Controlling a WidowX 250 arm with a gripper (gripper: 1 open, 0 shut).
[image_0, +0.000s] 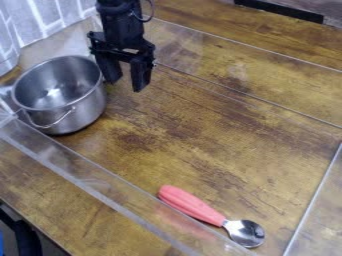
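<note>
My black gripper (123, 64) hangs at the top left, just right of and above a steel pot (60, 95), its two fingers apart with nothing visible between them. The pot stands at the left of the wooden table. A spoon with a pink handle (191, 203) and a metal bowl lies at the bottom right.
Clear plastic strips (94, 183) border the work area. A white fabric-like surface (34, 25) is at the top left. The middle and right of the wooden table are otherwise bare.
</note>
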